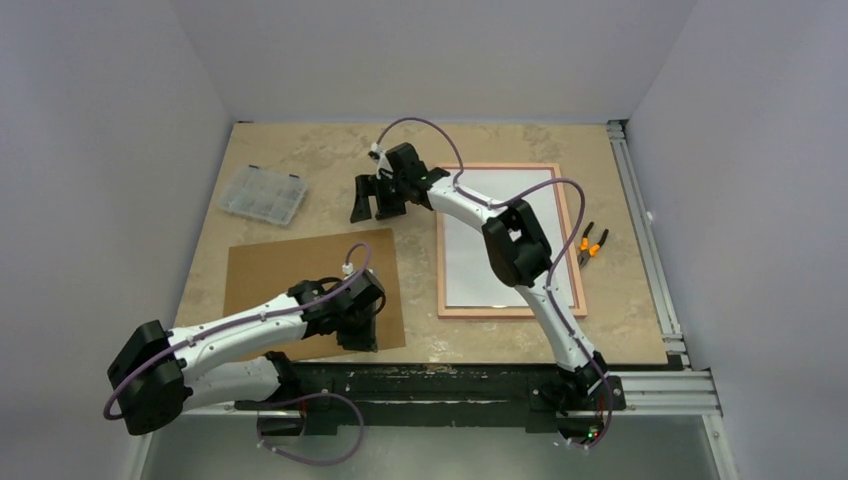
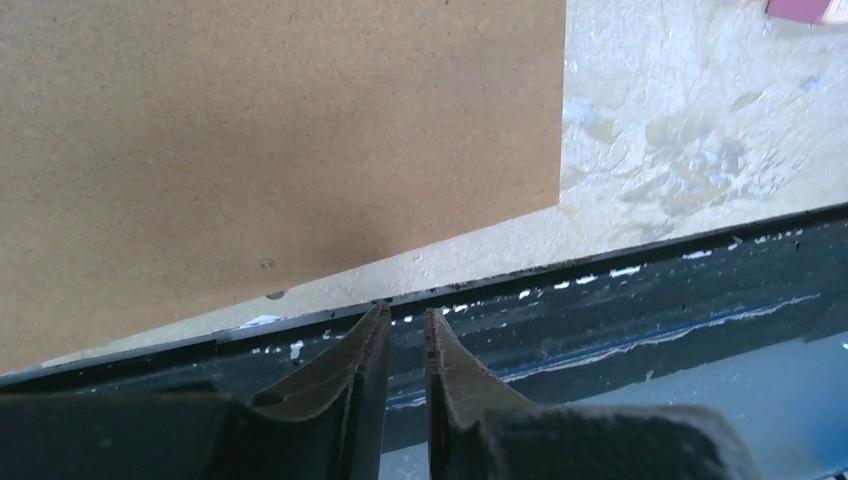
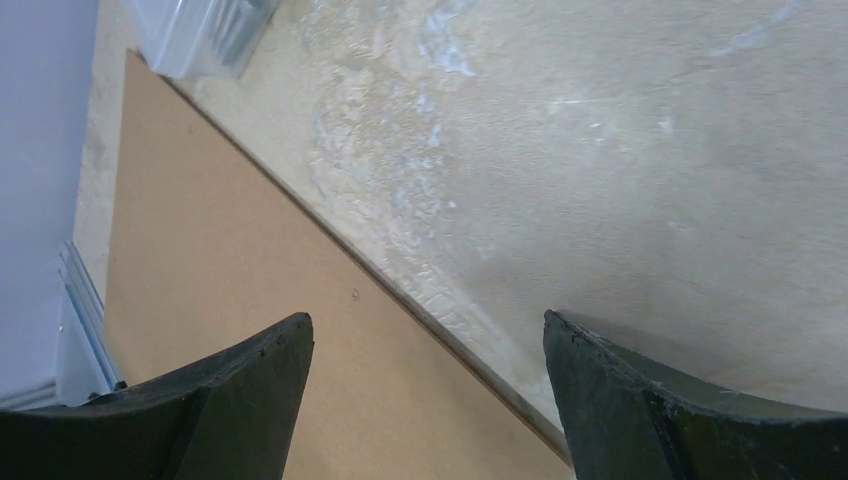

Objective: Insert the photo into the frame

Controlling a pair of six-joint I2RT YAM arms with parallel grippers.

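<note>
The wooden frame point(image 1: 440, 250) lies on the right half of the table, its inside showing a plain white surface point(image 1: 470, 270). On the left lies a flat brown board point(image 1: 250, 270), which the left wrist view also shows as a brown board point(image 2: 300, 120). I see no printed photo. Over the board's front right part is my left gripper point(image 1: 362, 346); its fingers stand a narrow gap apart, holding nothing. My right gripper point(image 1: 374, 214) is above bare table behind the board's back right corner. The right wrist view shows its fingers point(image 3: 270, 360) wide apart and empty.
A clear plastic box point(image 1: 265, 195) stands at the back left. Orange-handled pliers point(image 1: 592, 245) lie right of the frame. The right arm point(image 1: 520, 240) crosses over the frame. A dark rail point(image 2: 640, 300) runs along the table's front edge.
</note>
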